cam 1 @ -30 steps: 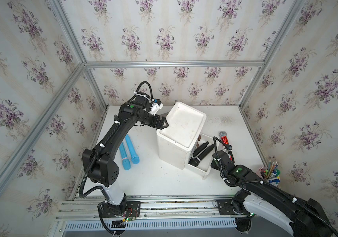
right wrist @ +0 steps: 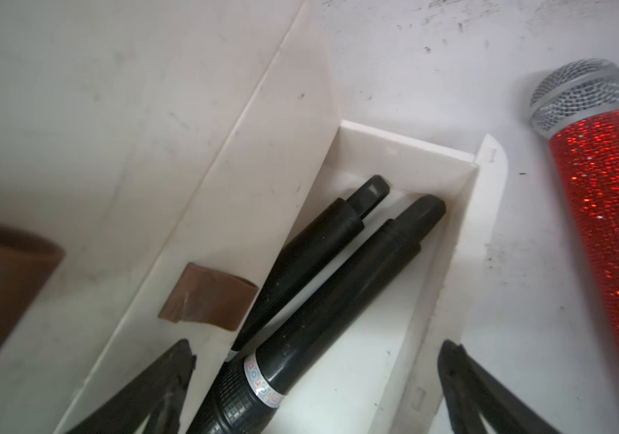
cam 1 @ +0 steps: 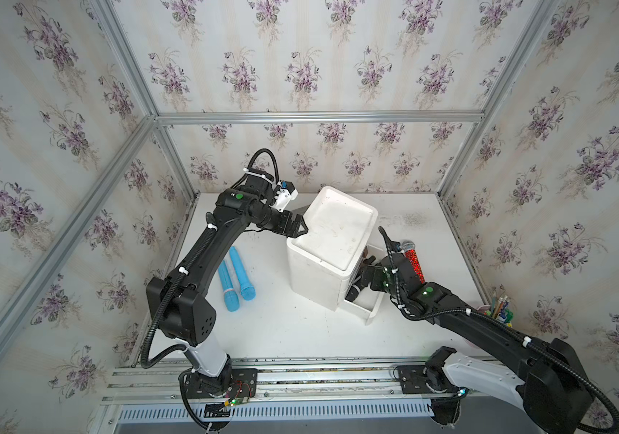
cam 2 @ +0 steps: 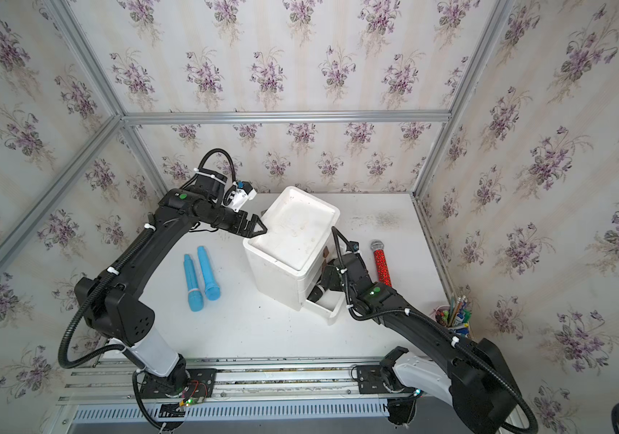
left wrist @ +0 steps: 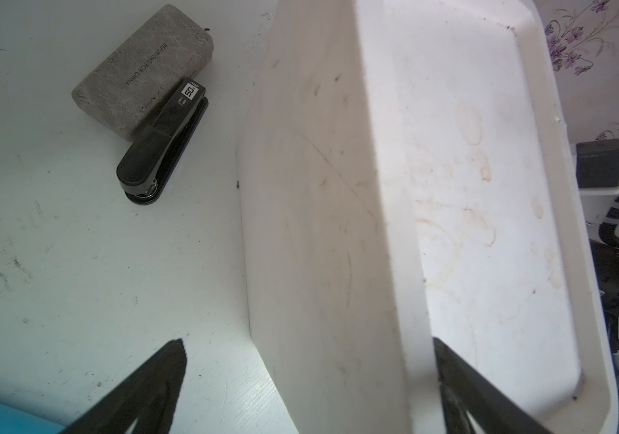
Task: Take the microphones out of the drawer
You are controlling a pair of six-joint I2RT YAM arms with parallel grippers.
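Observation:
Two black microphones lie side by side in the pulled-out white drawer (right wrist: 381, 347). The nearer microphone (right wrist: 338, 303) has a pale printed ring; the other microphone (right wrist: 309, 249) is partly under the cabinet's edge. Over the drawer, my right gripper is open, its fingers spread to either side of the nearer microphone's lower part, with nothing gripped. My left gripper stands open around the top left edge of the white cabinet (left wrist: 323, 238); whether its fingers touch the wall I cannot tell.
A red glittery microphone (right wrist: 606, 217) lies right of the drawer. Two blue microphones (cam 1: 235, 278) lie left of the cabinet. Behind it are a black stapler (left wrist: 164, 144) and a grey block (left wrist: 143, 68). A cup of pens (cam 2: 454, 314) stands at the right edge.
My right gripper has moved left from beside the drawer to over it. The drawer sits slightly further in than a second ago. The left arm's gripper has stayed at the cabinet.

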